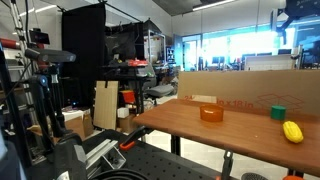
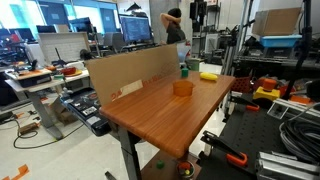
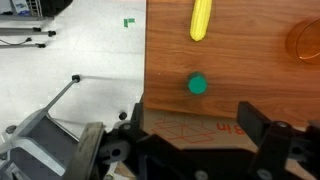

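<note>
An orange bowl (image 1: 211, 113) rests on the brown wooden table, seen also as a round orange bowl (image 2: 183, 88) in exterior view 2. Toward the table's right end in exterior view 1 are a small green cup (image 1: 278, 112) and an elongated yellow object (image 1: 292, 131). From above, the wrist view shows the green cup (image 3: 197, 84) between the yellow object (image 3: 201, 20) and the cardboard edge. My gripper hangs high over this end, open and empty, its dark fingers (image 3: 86, 150) wide apart. It touches none of these things.
A long cardboard panel (image 2: 135, 75) stands along one edge of the table (image 2: 150, 115). Much of the tabletop between bowl and near end is bare. Cables and metal frames (image 2: 290, 135) lie beside the table.
</note>
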